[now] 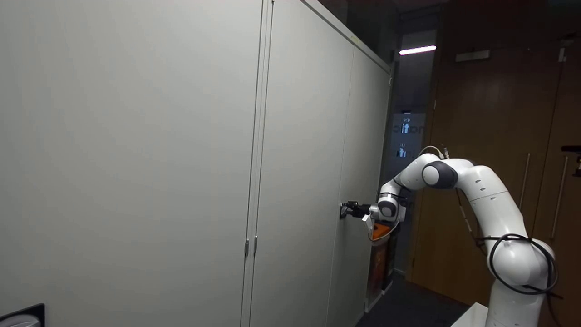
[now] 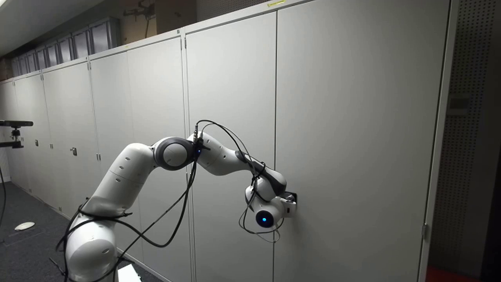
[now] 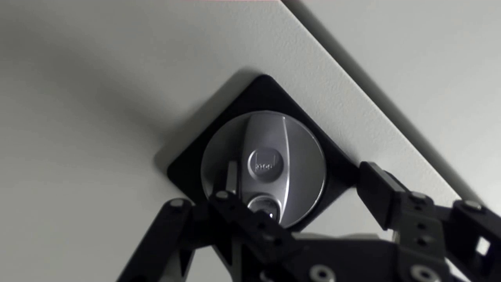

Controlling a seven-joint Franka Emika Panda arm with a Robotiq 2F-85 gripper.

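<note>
A round silver knob (image 3: 305,164) with a raised grip bar sits on a black diamond-shaped plate (image 3: 265,91) on the grey cabinet door (image 3: 94,141). In the wrist view my gripper is partly open around the bar. Its left fingertip (image 3: 232,178) lies close along the bar's left side; whether they touch is unclear. The right finger (image 3: 378,192) stands well apart, past the plate's right corner. The lower part of the knob is hidden by the gripper. Exterior view 1 shows the gripper reaching to the plate from the right.
A narrow seam (image 3: 366,89) between the doors runs just beside the plate. Both doors appear closed. An orange-topped box (image 1: 381,231) stands beyond the cabinet, below the wrist. Loose cables (image 2: 181,216) hang along the arm.
</note>
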